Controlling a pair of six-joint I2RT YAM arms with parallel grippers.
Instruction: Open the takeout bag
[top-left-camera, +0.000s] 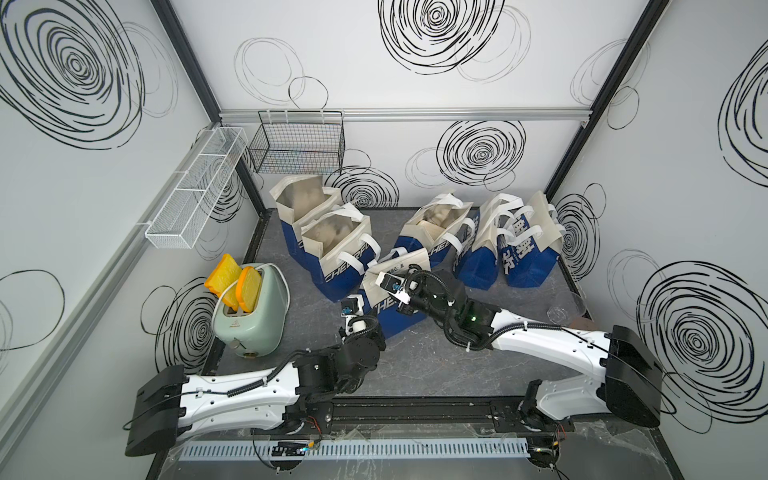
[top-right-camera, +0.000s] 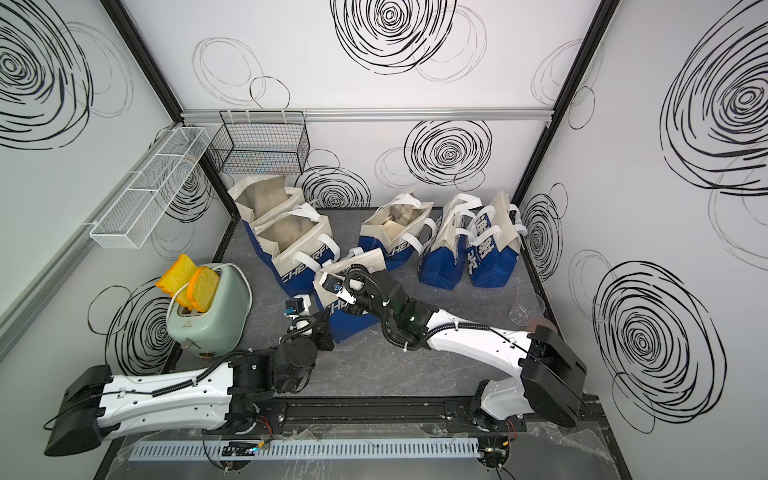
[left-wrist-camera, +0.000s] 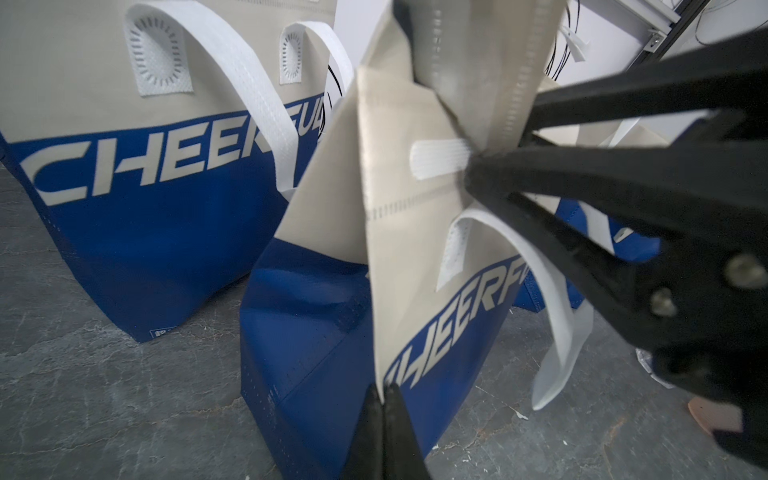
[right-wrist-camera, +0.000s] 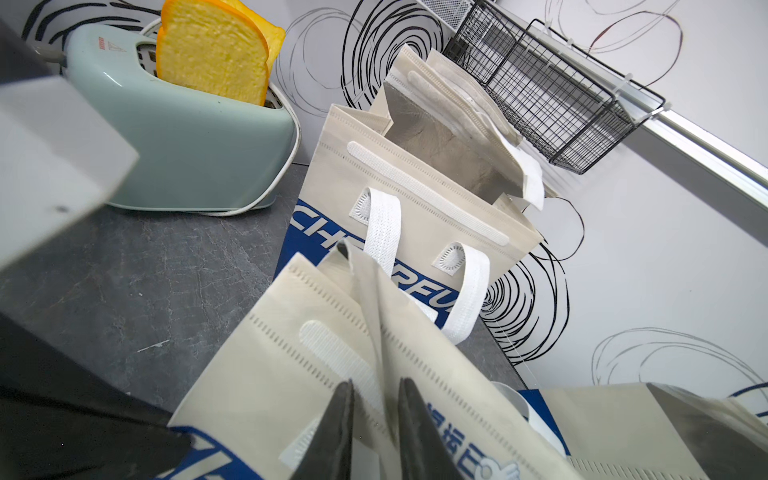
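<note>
The nearest takeout bag (top-left-camera: 394, 322), beige above and blue below, stands in front of the others, its upper part creased and tilted. In the left wrist view, my left gripper is shut at the bag's side edge, where the beige panel (left-wrist-camera: 400, 280) narrows to a thin fold between the tips. My right gripper is part open at the top rim, with a folded beige layer (right-wrist-camera: 369, 320) running down between its fingers. Its dark fingers (left-wrist-camera: 512, 172) also appear beside the rim in the left wrist view. Much of the bag's mouth is hidden.
Two open bags (top-left-camera: 340, 260) stand just behind on the left, and several more (top-left-camera: 480, 264) line the back right. A green toaster (top-left-camera: 254, 312) with yellow bread sits left. Wire baskets (top-left-camera: 297, 148) hang above. Bare table (top-left-camera: 488, 368) lies at front right.
</note>
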